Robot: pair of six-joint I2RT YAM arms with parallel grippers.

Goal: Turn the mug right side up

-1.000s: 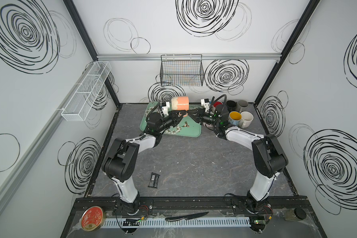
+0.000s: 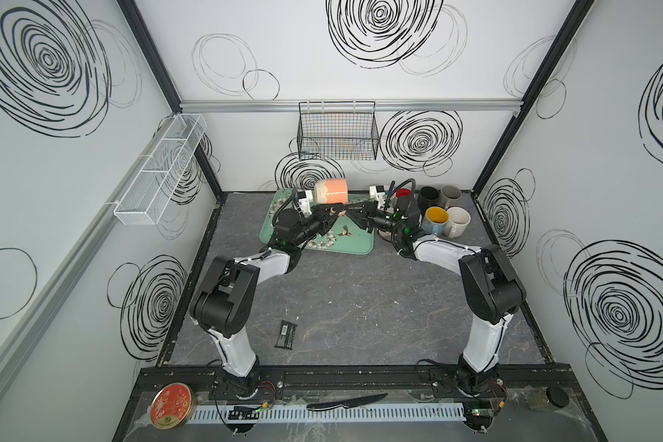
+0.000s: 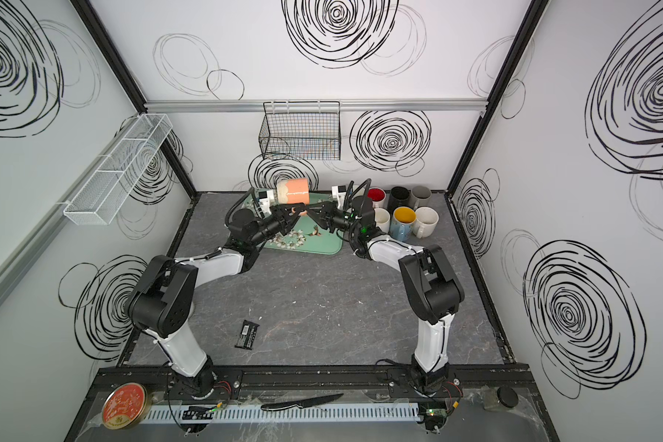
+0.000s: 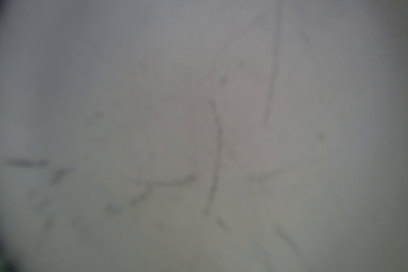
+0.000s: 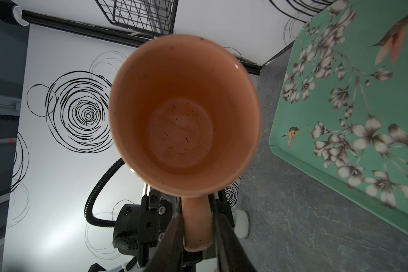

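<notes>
An orange mug with a pale base point(image 2: 331, 191) is held on its side above the green tray point(image 2: 357, 241), its opening facing right. My left gripper point(image 2: 331, 210) is shut on the mug. My right gripper point(image 2: 353, 210) has come up from the right at the mug; in the right wrist view its blurred fingers stand part open on either side of the handle point(image 5: 197, 222), with the mug's interior point(image 5: 181, 127) facing that camera. Whether they touch it I cannot tell. The left wrist view shows only a blurred pale surface close up.
Several mugs point(image 2: 456, 222) cluster at the back right of the grey table point(image 2: 368, 302). A black wire basket point(image 2: 337, 136) hangs on the back wall, a white one point(image 2: 154, 169) on the left wall. A small black packet point(image 2: 286, 335) lies at the front left.
The right arm has shifted slightly left, toward the mug and my left gripper. The mug has moved very slightly left; the left arm is almost unchanged.
</notes>
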